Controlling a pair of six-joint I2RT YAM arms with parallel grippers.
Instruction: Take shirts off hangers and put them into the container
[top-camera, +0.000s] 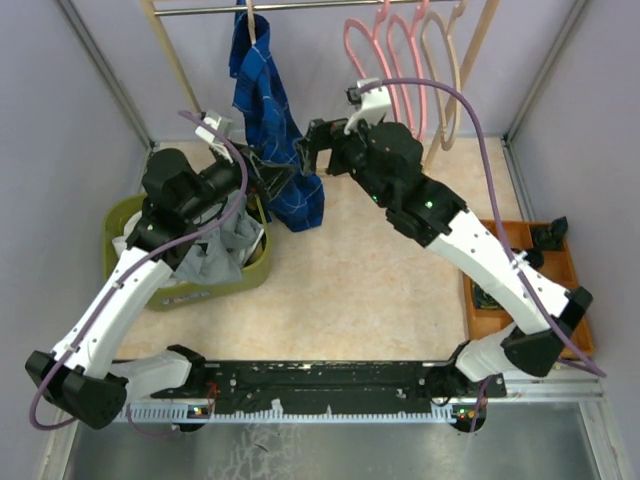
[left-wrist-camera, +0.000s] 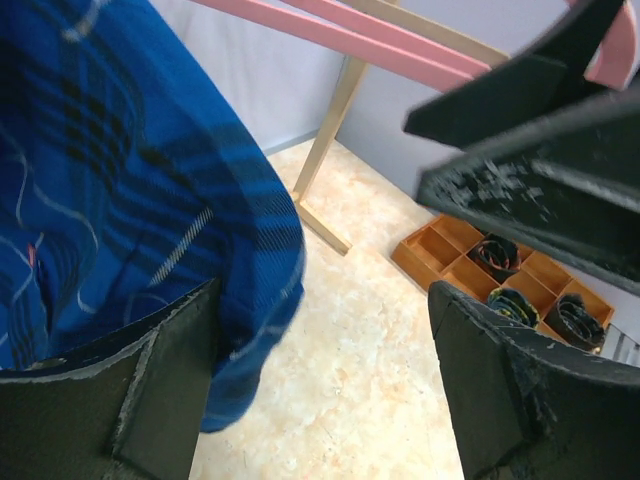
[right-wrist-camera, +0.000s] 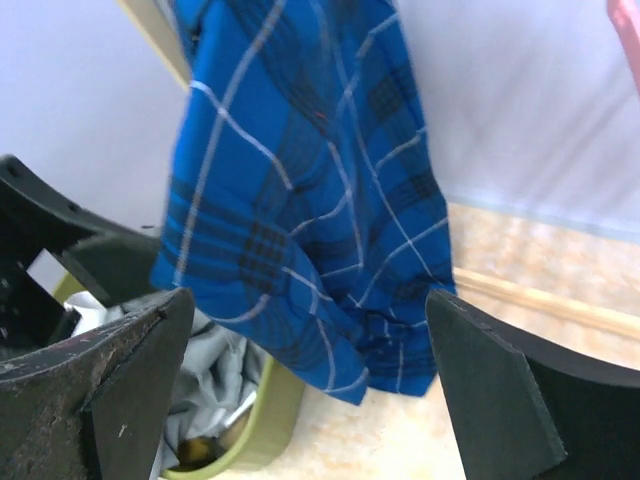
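Note:
The dark blue plaid shirt (top-camera: 272, 105) hangs bunched from a pale hanger (top-camera: 251, 22) on the rail. My left gripper (top-camera: 278, 182) is at the shirt's lower part, its fingers apart. In the left wrist view, a fold of the shirt (left-wrist-camera: 240, 240) lies against the left finger (left-wrist-camera: 160, 400), with clear space before the other finger. My right gripper (top-camera: 306, 152) stands open just right of the shirt. Through its open fingers (right-wrist-camera: 500, 390) the right wrist view shows the shirt's lower part (right-wrist-camera: 300, 220), apparently not gripped.
A green bin (top-camera: 262, 270) with grey cloth stands below the left arm. Empty pink hangers (top-camera: 378, 40) hang right of the shirt, close above the right arm. An orange divided tray (top-camera: 490, 320) sits at far right. The middle of the table is clear.

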